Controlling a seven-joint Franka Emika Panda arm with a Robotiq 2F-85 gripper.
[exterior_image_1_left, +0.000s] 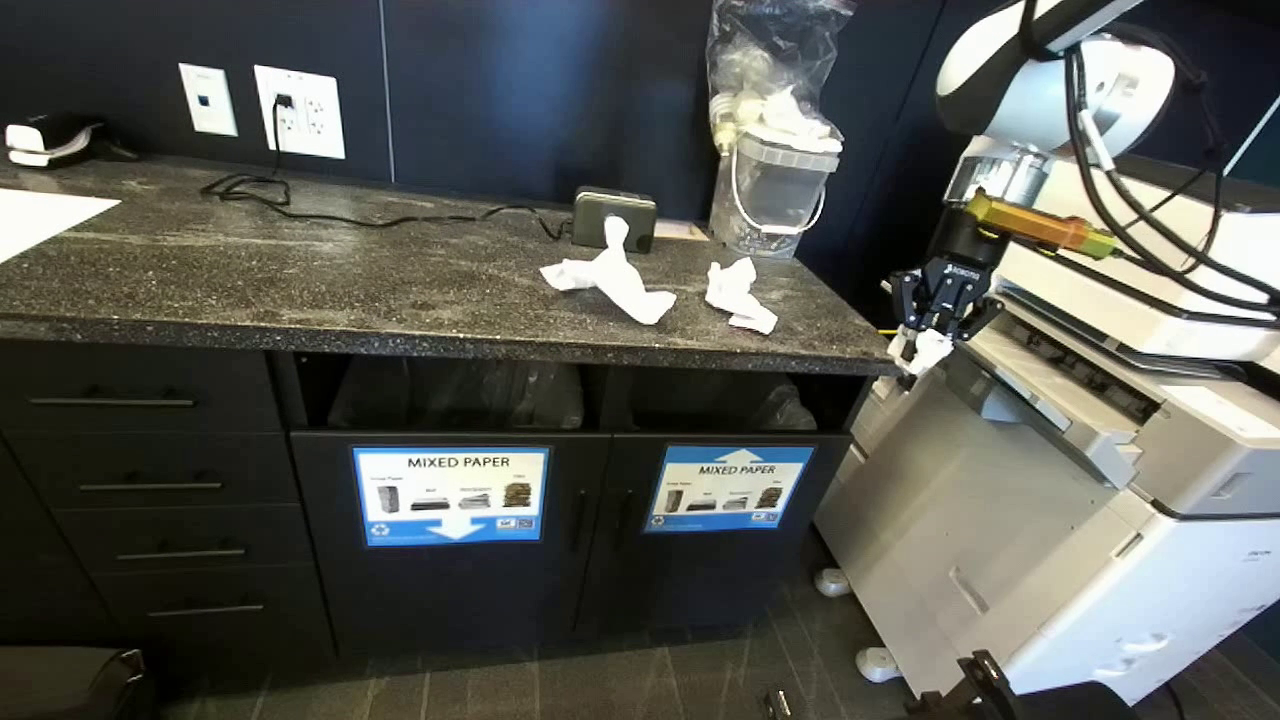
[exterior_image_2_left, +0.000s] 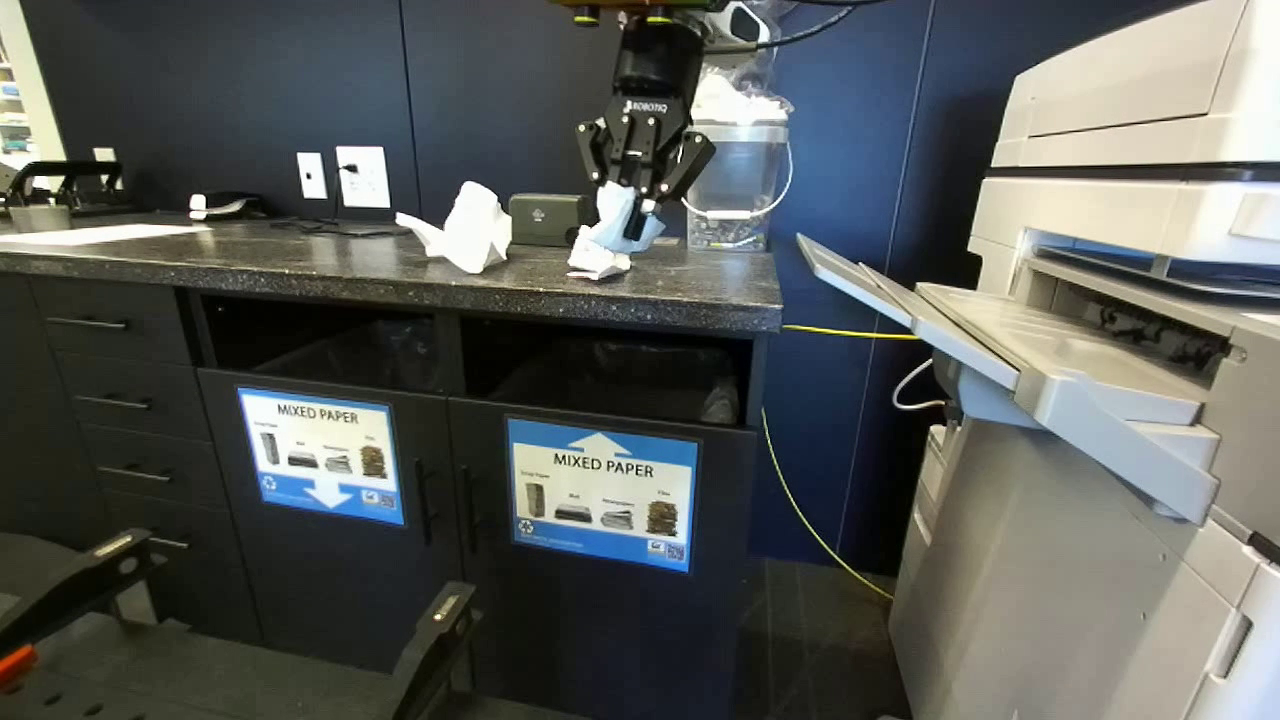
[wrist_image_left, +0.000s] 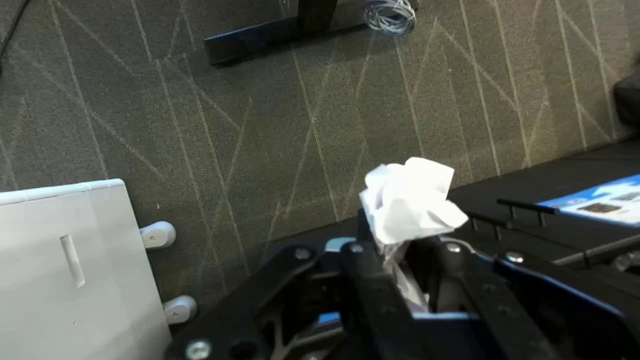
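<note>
My gripper is shut on a crumpled white paper, which sticks out past the fingertips in the wrist view. In exterior view 1 it hangs just off the right end of the dark counter, beside the printer. Two other crumpled papers stay on the countertop: a larger twisted one and a smaller one to its right. From exterior view 2, the gripper and its paper overlap the smaller paper behind.
Below the counter are two bin openings above signs reading mixed paper. A clear bucket and a small dark box stand at the back. The printer is close on the right; under the gripper lies open floor.
</note>
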